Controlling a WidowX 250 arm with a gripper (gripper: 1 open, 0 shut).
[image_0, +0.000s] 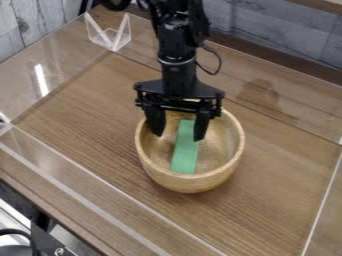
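Observation:
A round tan wooden bowl (164, 172) sits in the middle of the table, with a long green object (186, 150) lying lengthwise in it. The black arm reaches down from the top, and its gripper (179, 124) is over the back part of the bowl, open, one finger to each side of the green object's back end. The gripper hides part of the bowl's back rim; whether it touches the green object I cannot tell.
The wooden table (74, 130) is clear to the left and right of the bowl. A white plastic piece (110, 30) stands at the back left. A black cable lies at the bottom left corner.

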